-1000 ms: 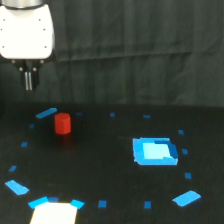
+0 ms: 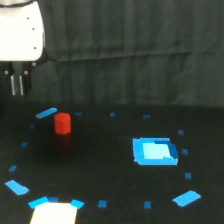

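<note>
My white gripper (image 2: 17,85) hangs at the upper left, above and left of a small red object (image 2: 62,123) that stands upright on the dark table (image 2: 112,175). Two thin fingers point down from it, with a dark gap between them and nothing visibly held. A blue-bordered square (image 2: 155,151) with a white middle lies on the right half of the table.
Blue tape strips (image 2: 185,198) and small marks are spread over the table. A pale object (image 2: 54,213) is cut off at the bottom edge. The middle of the table is clear. A dark curtain hangs behind.
My gripper has moved left and slightly down, and its fingers appear farther apart. The red object has not moved.
</note>
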